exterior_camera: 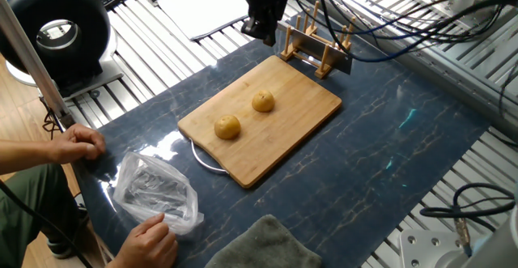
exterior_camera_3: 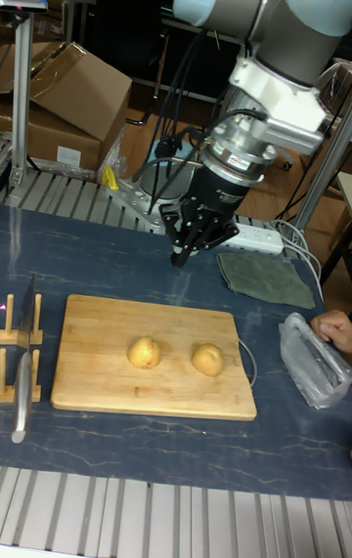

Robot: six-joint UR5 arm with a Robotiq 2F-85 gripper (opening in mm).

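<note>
Two yellow-brown round pieces, which look like potatoes or halves of one, rest apart on the wooden cutting board: one piece (exterior_camera: 227,126) near its handle end, the other piece (exterior_camera: 263,101) nearer the middle. The wooden cutting board (exterior_camera: 293,121) lies flat on the dark table. My gripper (exterior_camera: 259,35) is high in the air, well away from the knife rack. In exterior view 3 the dark gripper (exterior_camera_3: 181,258) points downward, clear of both pieces. How its fingers stand is too dark to make out, and no held object shows.
A wooden rack (exterior_camera: 325,59) holds a knife (exterior_camera_3: 22,391) beside the board. A clear plastic bag (exterior_camera: 158,191) lies by a person's hands (exterior_camera: 148,242). A grey-green cloth (exterior_camera: 265,248) occupies the near edge. The table right of the board is bare.
</note>
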